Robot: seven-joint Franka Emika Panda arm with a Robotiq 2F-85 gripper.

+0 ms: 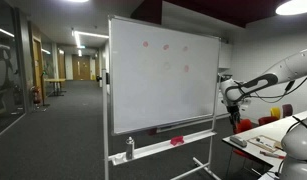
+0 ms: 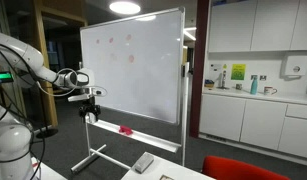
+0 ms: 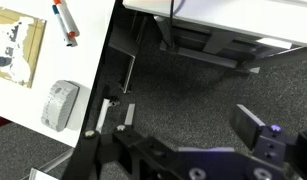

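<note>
My gripper stands open over the dark floor in the wrist view, with nothing between its fingers. In exterior view 2 it hangs at the left side of the whiteboard, near the board's lower edge. Faint pink marks show on the upper part of the board. A grey eraser-like block lies on the white table, left of my gripper and apart from it. Markers with red and blue parts lie farther up that table. A red item rests on the board's tray.
A small bottle-like object stands at the tray's left end in exterior view 1. A brown-edged sheet lies at the table's left. Red chairs stand nearby. Floor below my gripper is mostly clear.
</note>
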